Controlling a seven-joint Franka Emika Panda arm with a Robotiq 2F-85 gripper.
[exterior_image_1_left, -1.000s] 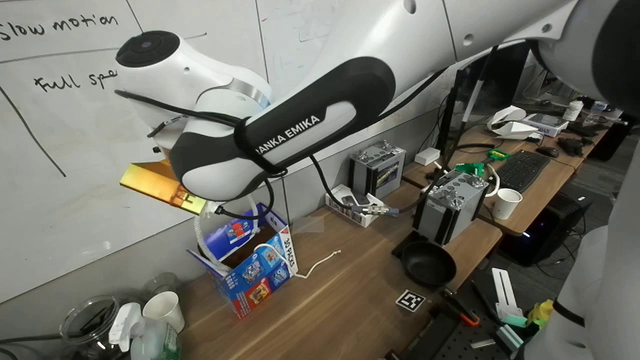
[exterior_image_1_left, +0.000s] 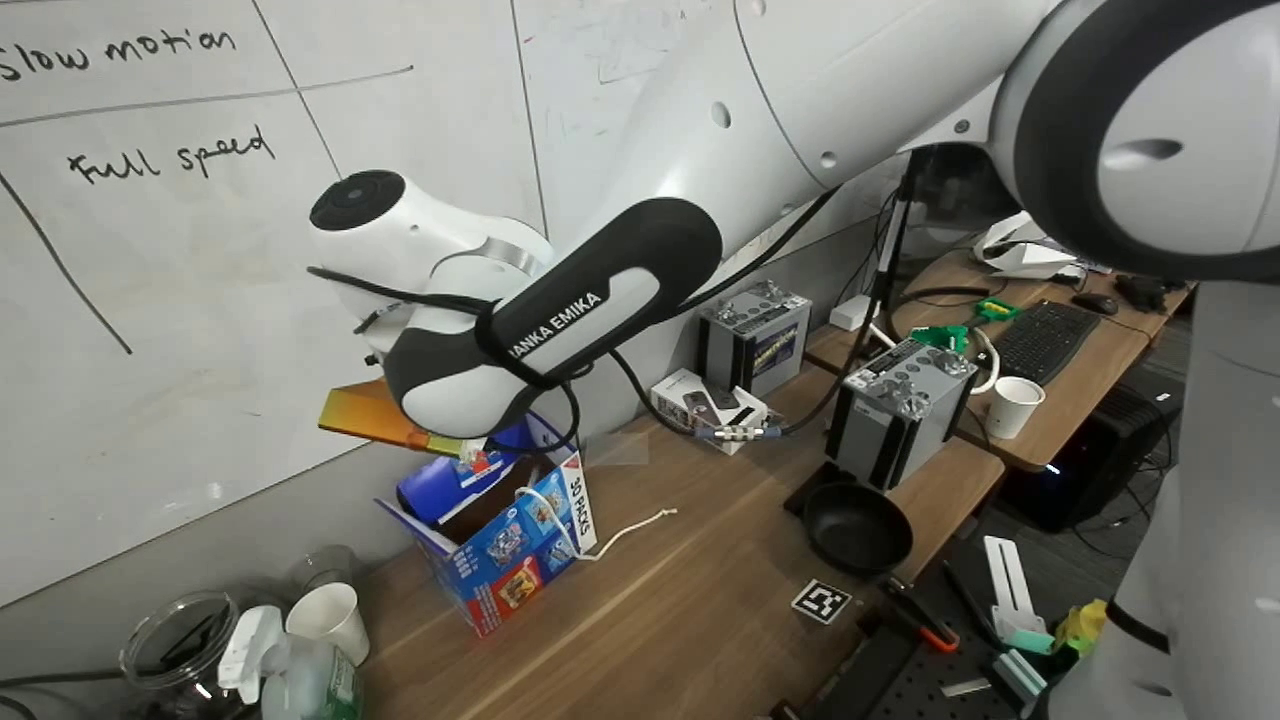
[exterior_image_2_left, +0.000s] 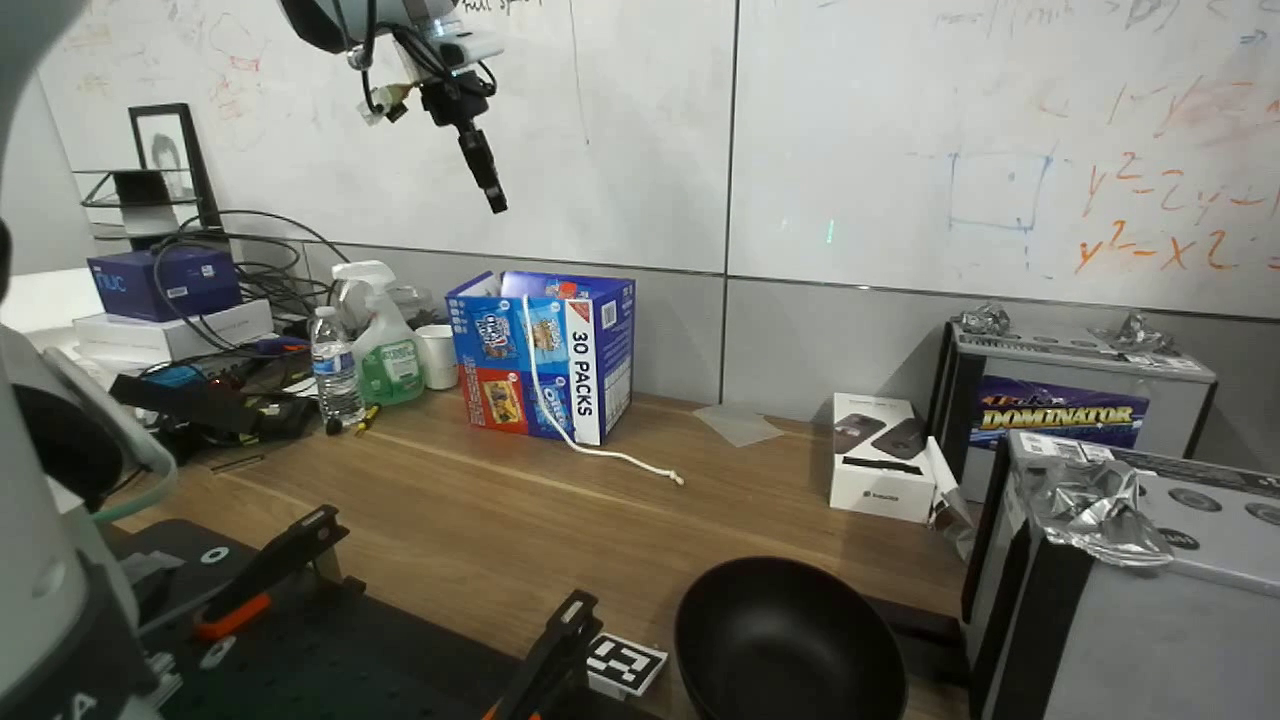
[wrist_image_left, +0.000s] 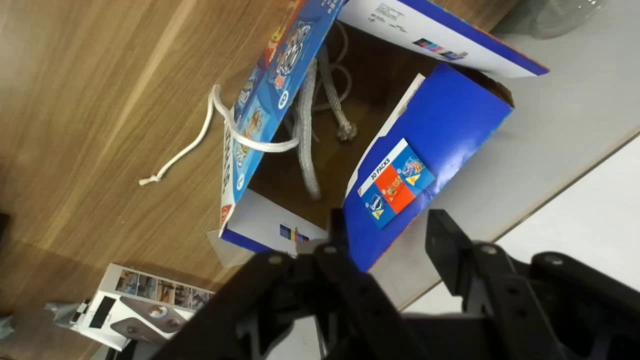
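Observation:
A blue snack box (exterior_image_2_left: 516, 372) stands on the table with its top flaps spread. In the wrist view, a thick grey-white rope (wrist_image_left: 306, 132) lies inside it, with one end near the middle. A thinner white cord (wrist_image_left: 192, 144) crosses the box's front wall, and its knotted end rests on the table. My gripper is above the box, its fingertips apart and nothing between them. The blue flap (wrist_image_left: 444, 138) shows beyond that gap. From the side, the dark fingers (exterior_image_2_left: 483, 168) are well clear of the box and point down.
Left of the box stand a spray bottle (exterior_image_2_left: 390, 342), a water bottle (exterior_image_2_left: 335, 366) and a paper cup (exterior_image_2_left: 437, 356). A white phone box (exterior_image_2_left: 882, 462) and a black pan (exterior_image_2_left: 786, 636) are to the right. The whiteboard wall rises close behind. Mid-table is mostly bare.
The thick rope that hung from my gripper into the box no longer hangs there; it lies inside. The hand has shifted right and lower in exterior view 1.

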